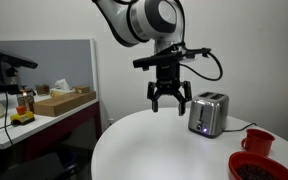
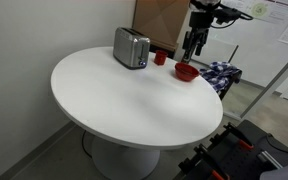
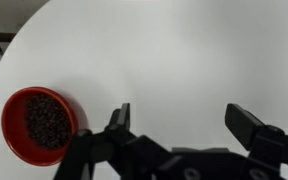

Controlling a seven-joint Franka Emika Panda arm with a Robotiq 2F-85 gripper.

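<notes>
Above the white round table (image 1: pixel 134 150) hangs my gripper (image 1: pixel 170 107), open, its fingers wide apart. In the wrist view bare tabletop shows between the gripper's fingertips (image 3: pixel 121 115). A red bowl (image 3: pixel 22 143) holding small dark pieces (image 3: pixel 48 122) lies to the left in that view, apart from the gripper. A silver two-slot toaster (image 1: pixel 209 114) stands on the table, with a red mug (image 1: pixel 257 142) near it. The same toaster (image 2: pixel 131 48), mug (image 2: pixel 160 58) and bowl (image 2: pixel 186 73) sit toward the table's far side in exterior view 2.
A dark cord (image 1: pixel 240 127) runs from the toaster toward the mug. On a side shelf at the left are cardboard boxes (image 1: pixel 64 103) and a yellow item (image 1: pixel 22 119). Much of the white tabletop is bare.
</notes>
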